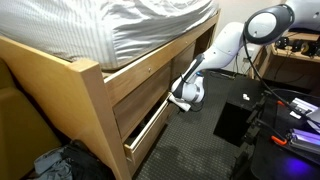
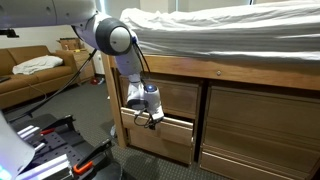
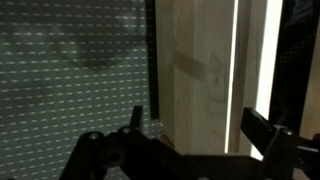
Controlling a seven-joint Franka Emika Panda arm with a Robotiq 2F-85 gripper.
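A low wooden drawer (image 2: 165,142) under the bed stands slightly out from the frame, with a dark gap behind its front in exterior view 1. At the far part of that drawer front (image 1: 148,137) is my gripper (image 1: 181,103), low over the floor. In the wrist view the gripper is open, its two dark fingers set wide apart. The drawer's pale wooden top edge (image 3: 200,70) runs between and beyond them, and I see no clear contact. A bright strip and a dark gap lie on the right.
Above is the bed with its white mattress (image 2: 220,35). Another closed wooden panel (image 2: 255,110) is to the right in exterior view 2. A black box (image 1: 235,122) stands on the grey floor (image 1: 175,150). Dark cloth (image 1: 70,162) lies at the near left.
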